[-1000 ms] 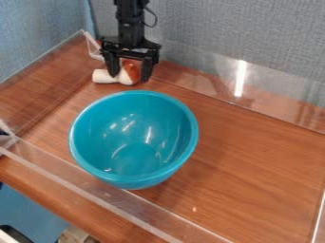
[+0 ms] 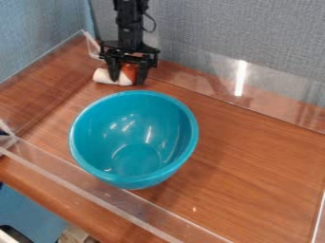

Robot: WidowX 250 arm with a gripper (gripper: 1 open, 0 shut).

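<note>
My black gripper (image 2: 128,68) hangs at the back of the wooden table, shut on a small white and orange object (image 2: 106,76) lying near the back wall. The fingers partly cover the object, so what it is exactly cannot be told.
A large teal bowl (image 2: 133,140) stands in front of the gripper at centre left. The right part of the table (image 2: 254,171) is bare. Clear low barriers run along the table's edges, with grey walls behind and at the left.
The gripper and the object have shifted very slightly; the bowl stays where it was.
</note>
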